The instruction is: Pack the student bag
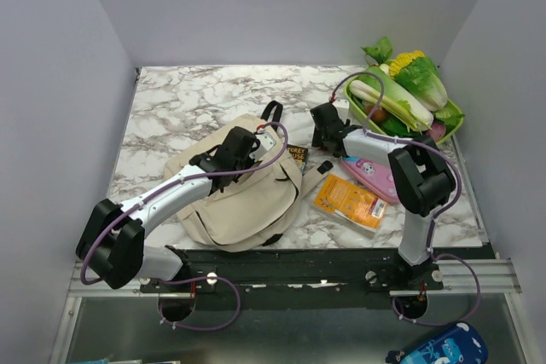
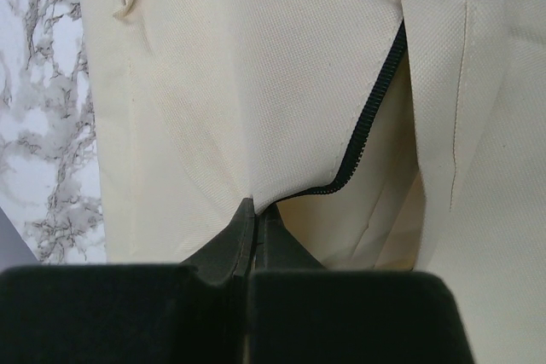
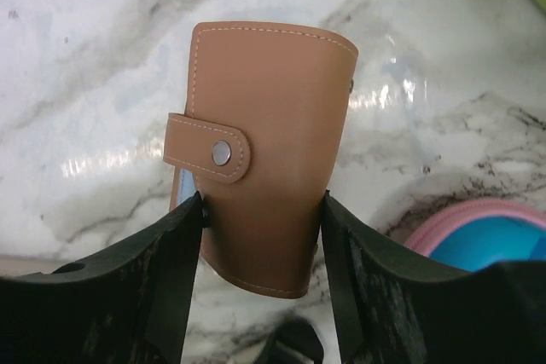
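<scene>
The cream bag [image 1: 243,219] lies open on the marble table, its dark zipper [image 2: 363,138] curving along the mouth. My left gripper is shut on the thin edge of the bag's opening, where the zipper line meets the fingertips. A brown wallet-like case [image 3: 264,100] with a snap strap sits between the fingers of my right gripper, which are part open and at its two side edges. Whether they press on it I cannot tell. In the top view the right arm covers most of this case. An orange book [image 1: 350,202] lies flat right of the bag.
A green basket [image 1: 456,125] of vegetables stands at the back right. A pink case [image 1: 373,178] lies below the right forearm. Next to the bag are a dark book [image 1: 298,154] and a strap with a black buckle [image 1: 325,167]. The back left table is clear.
</scene>
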